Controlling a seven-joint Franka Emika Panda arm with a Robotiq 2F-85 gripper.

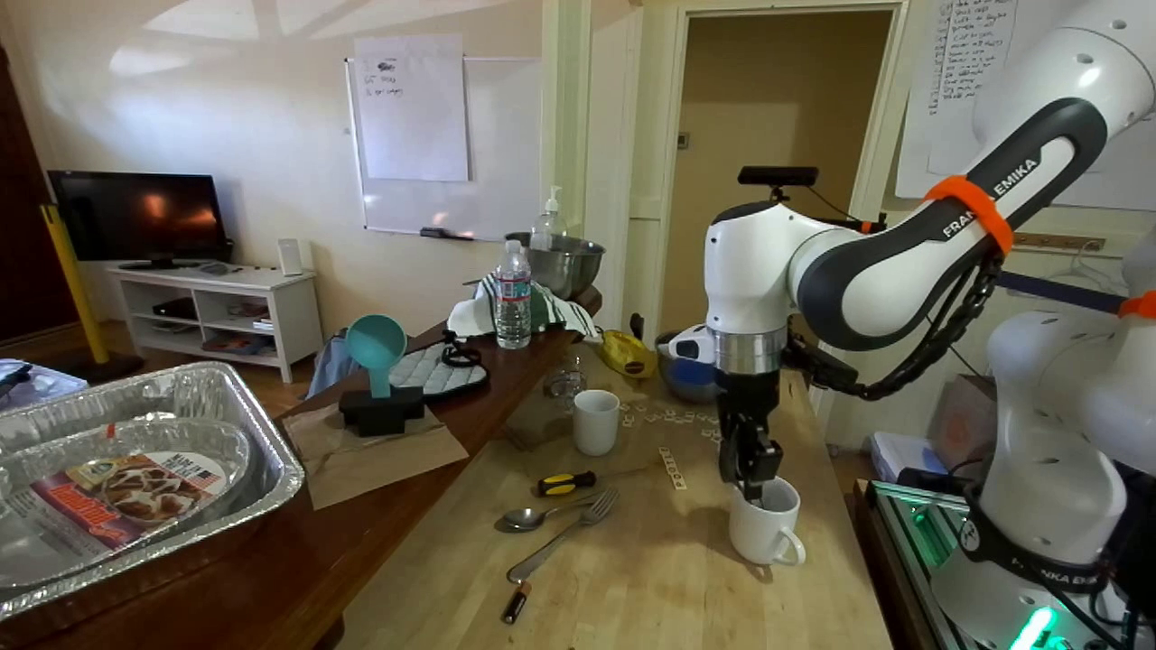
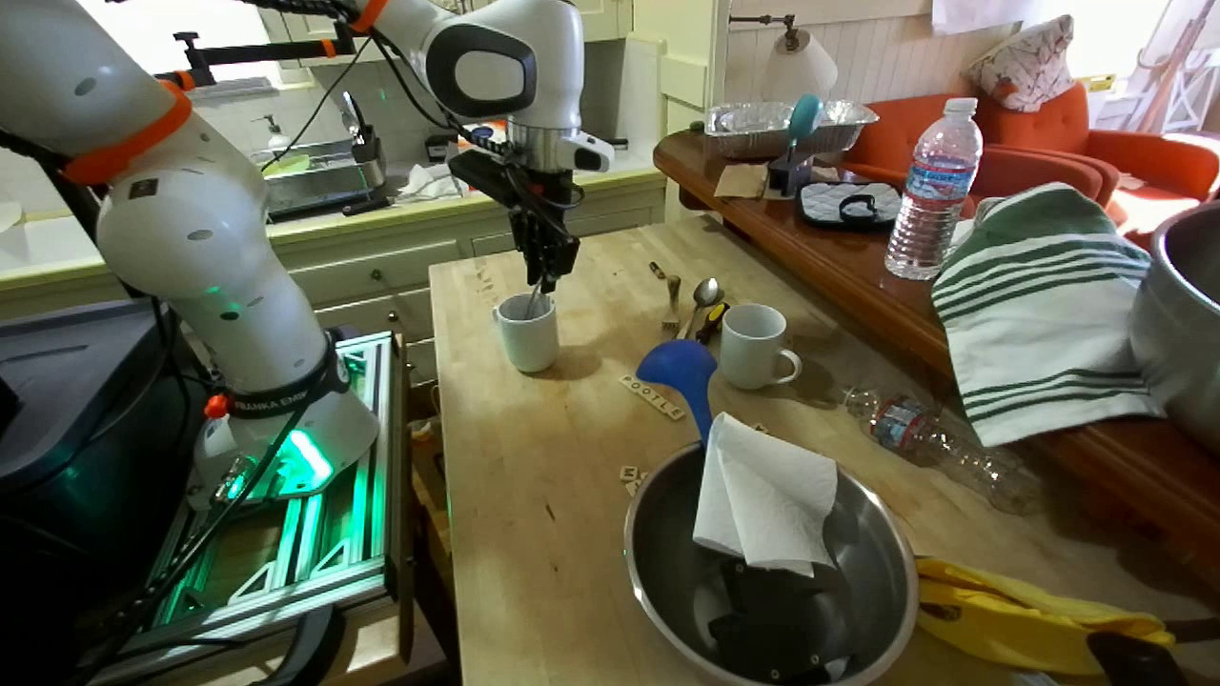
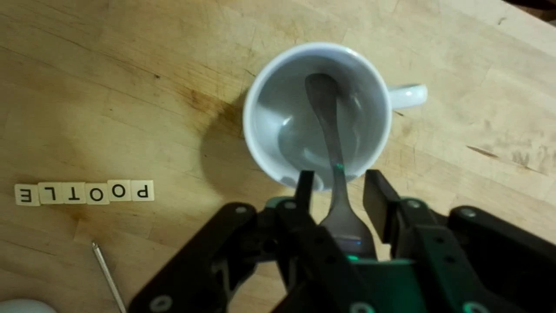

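Observation:
A white mug (image 1: 765, 526) stands upright near the right side of the wooden table, and in the wrist view its handle points right. A grey metal utensil (image 3: 333, 135) leans in the mug (image 3: 250, 112), one end inside and the wider end up between my fingers. My gripper is shut on this utensil, just above the mug's rim. In exterior view 2 the gripper (image 2: 544, 286) hangs over the mug (image 2: 529, 341), with a bit of the thin utensil showing below the fingertips. Whether the wide end is a spoon's bowl or a handle, I cannot tell.
A second white mug (image 1: 596, 422) stands farther back. A spoon (image 1: 526, 519), a fork (image 1: 564, 536), a battery (image 1: 517, 603) and a yellow-black screwdriver (image 1: 566, 483) lie to the left. Letter tiles (image 3: 83, 193) form a row. A steel bowl (image 2: 652, 606) holds a paper towel.

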